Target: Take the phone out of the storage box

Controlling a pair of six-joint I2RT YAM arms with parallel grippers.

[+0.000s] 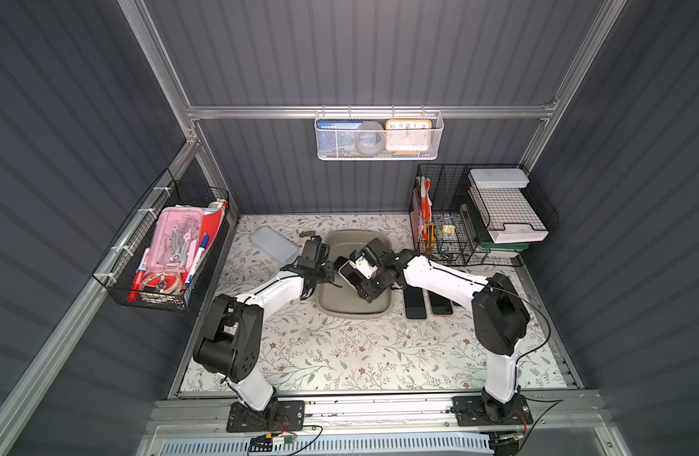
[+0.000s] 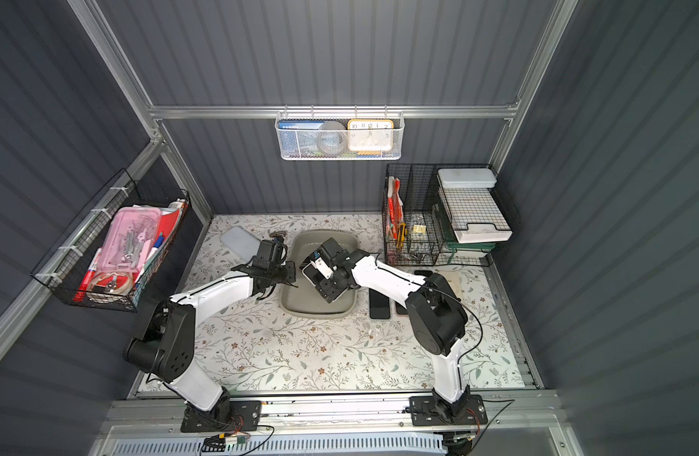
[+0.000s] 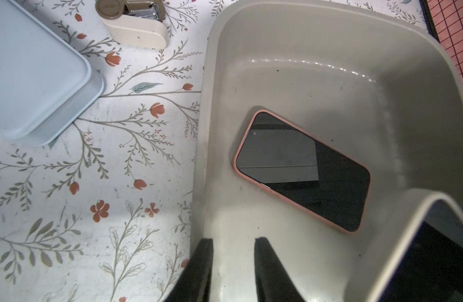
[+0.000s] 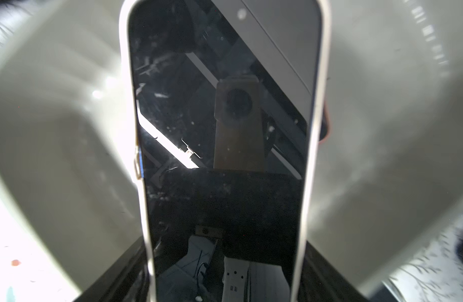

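A grey storage box (image 1: pixel 353 310) sits mid-table. Inside lies a phone with a pink edge (image 3: pixel 301 171). A silver-edged phone (image 4: pixel 221 130) is lifted above the box floor at my right gripper, which is shut on it; it fills much of the right wrist view. My left gripper is open over the box's left side, with nothing between its fingers, near the lifted phone.
Phones (image 1: pixel 414 304) lie right of the box. A pale lid (image 3: pixel 35 75) and a stapler (image 3: pixel 133 25) lie to the left. Wire baskets (image 1: pixel 471 220) stand at the back right. The front table is clear.
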